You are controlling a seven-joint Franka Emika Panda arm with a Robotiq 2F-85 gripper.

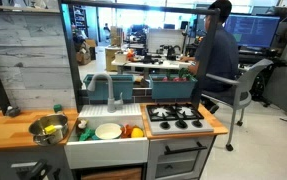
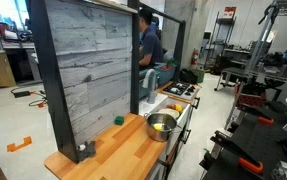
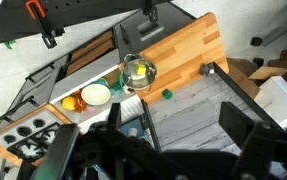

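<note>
My gripper shows in the wrist view as two dark, blurred fingers that stand apart, with nothing seen between them. It hangs high above the toy kitchen and touches none of its objects. A metal pot (image 1: 45,127) sits on the wooden counter, and a yellow item (image 3: 140,70) lies inside it. Within the sink, a white bowl (image 1: 108,131) rests beside orange and yellow pieces (image 1: 133,132); green pieces (image 1: 86,133) lie on its other side. A small green object (image 2: 119,121) is on the counter near the pot. Neither exterior view shows the gripper clearly.
Right of the sink is a stove (image 1: 176,118) with dark burners. A grey plank wall (image 2: 95,85) rises behind the counter, with a small dark object (image 2: 86,150) at its foot. Bare wood (image 2: 95,168) leaves room on the counter's near part. Someone (image 2: 151,45) sits behind the kitchen.
</note>
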